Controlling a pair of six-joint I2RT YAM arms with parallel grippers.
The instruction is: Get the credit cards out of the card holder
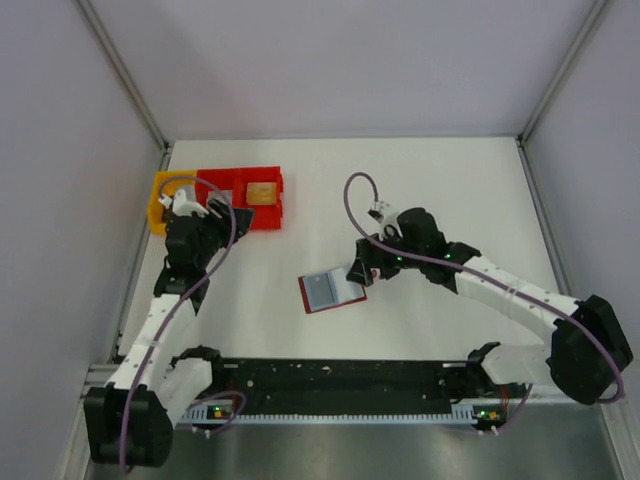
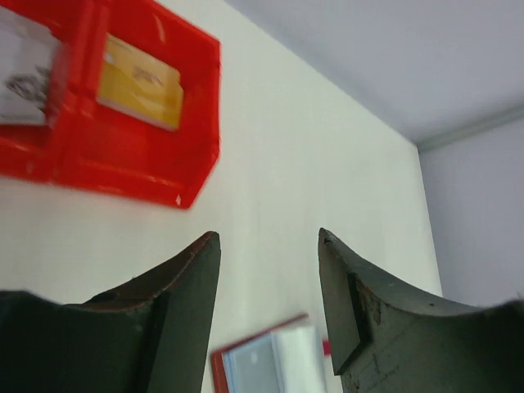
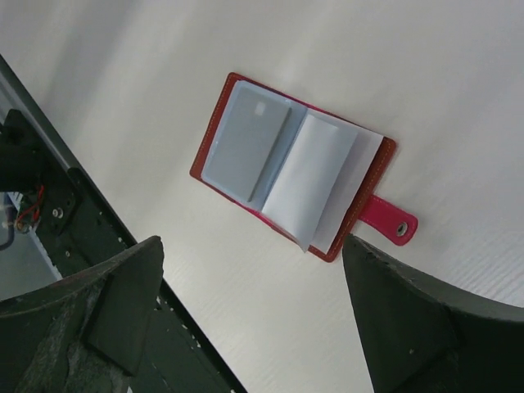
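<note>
The card holder [image 1: 333, 288] lies spread flat on the white table, red-edged, with a strap tab [image 3: 389, 219] sticking out at its right side. Its left half carries a grey-blue panel [image 3: 246, 141]; over the right half is a pale flap [image 3: 313, 173]. Whether any cards sit inside cannot be told. My right gripper hangs above the holder's right part, fingers apart and empty. In the top view it covers the holder's upper right corner. My left gripper is open and empty, up and left of the holder, near the red bins.
At the back left stand a yellow bin [image 1: 160, 214] and a red divided bin [image 1: 281, 192] with a yellow-brown item [image 1: 261, 193] in its right compartment. Bare table lies between the bins and the holder, and behind the holder.
</note>
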